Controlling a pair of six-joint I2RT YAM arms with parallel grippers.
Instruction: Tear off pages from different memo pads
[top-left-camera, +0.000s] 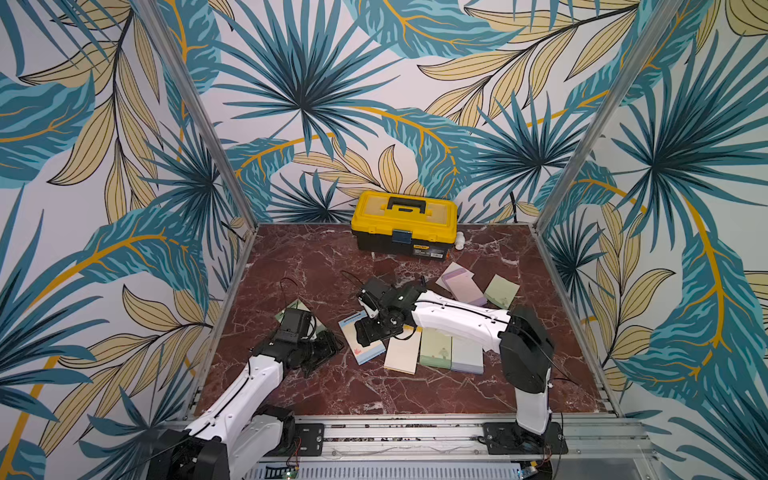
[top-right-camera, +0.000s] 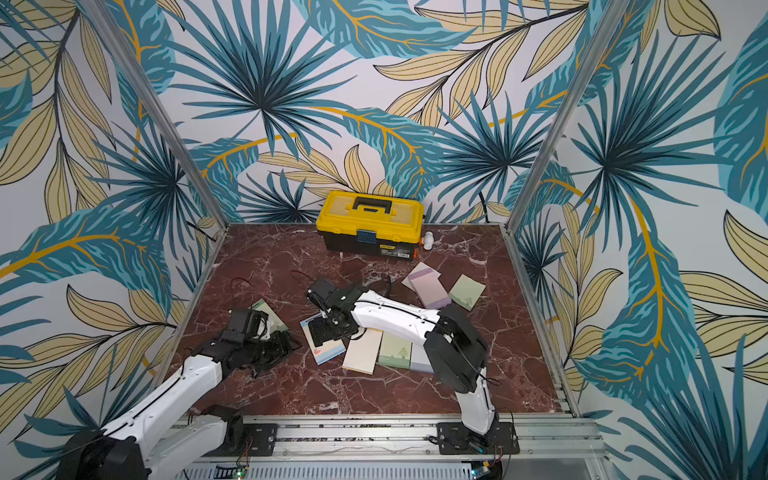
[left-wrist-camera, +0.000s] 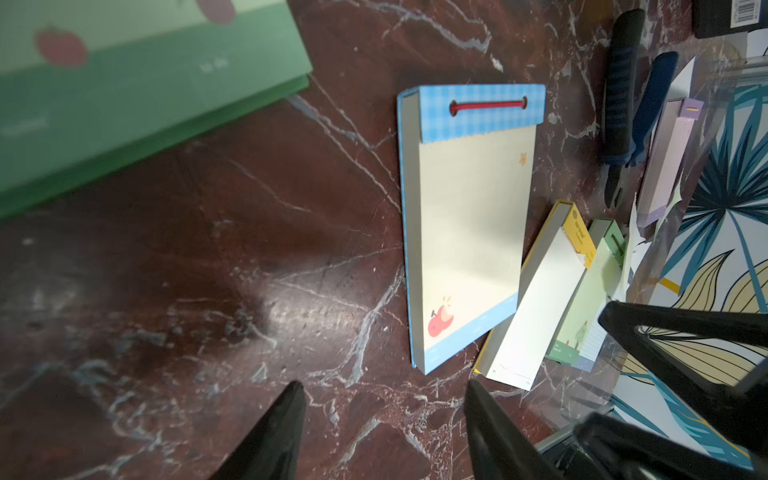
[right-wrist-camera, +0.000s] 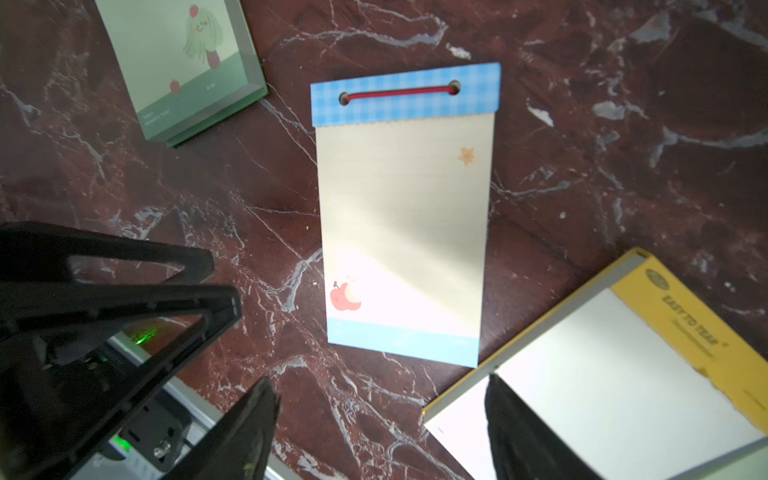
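A blue-checked memo pad with red cord (right-wrist-camera: 404, 224) lies centre-left, between a green pad (right-wrist-camera: 180, 64) and a yellow-topped "easy to tear" pad (right-wrist-camera: 608, 384). My left gripper, open and empty, is left of the blue pad. My right gripper, open and empty, hangs over the blue pad's area, its fingers toward the pad's bottom edge. Further right lie another green pad (top-left-camera: 434, 352), a grey-blue pad (top-left-camera: 466, 358), pink pads (top-left-camera: 462, 284) and a light green pad (top-left-camera: 501, 292).
A yellow toolbox (top-left-camera: 404, 216) stands at the back, a small white object (top-left-camera: 460, 240) beside it. Dark-handled tools (left-wrist-camera: 620, 96) lie behind the pads. The table's front left and far back left are clear. The two arms are close together at the centre.
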